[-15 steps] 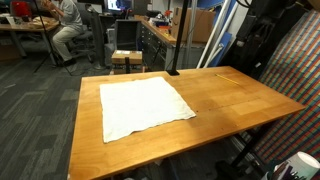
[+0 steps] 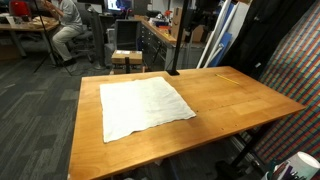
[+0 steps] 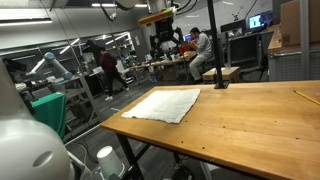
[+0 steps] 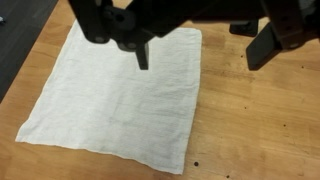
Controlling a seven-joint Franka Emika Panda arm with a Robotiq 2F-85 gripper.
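A white cloth (image 2: 143, 106) lies spread flat on the wooden table (image 2: 235, 105), with slight creases. It shows again in exterior view 2 as a pale sheet (image 3: 162, 104) towards the far end. My gripper is open in the wrist view, with empty space between its fingers. Below it lies the cloth (image 4: 115, 105), its right edge running beneath the gap. The gripper hangs well above the tabletop and touches nothing there. In exterior view 1 the arm reaches in from the top right, and its fingertips are too dark to make out clearly.
A thin yellow stick (image 2: 229, 81) lies on the table's right part, away from the cloth. A dark post (image 2: 179, 38) rises at the table's back edge. Bare wood stretches between the cloth and the stick.
The arm and gripper have moved left in exterior view 1, from above the table's right part towards the cloth. The cloth and the yellow stick have stayed put.
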